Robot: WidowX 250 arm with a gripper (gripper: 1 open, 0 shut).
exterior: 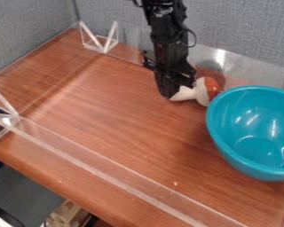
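Note:
My black gripper (173, 82) hangs low over the back middle of the wooden table (109, 133). Just right of its fingers a small white object (194, 92) with an orange-red part (212, 84) lies by the back clear wall. Whether the fingers touch it, and how far they are open, is unclear.
A large teal bowl (251, 133) fills the right side, close to the small object. Clear low walls with white brackets border the table. The left and middle of the table are clear.

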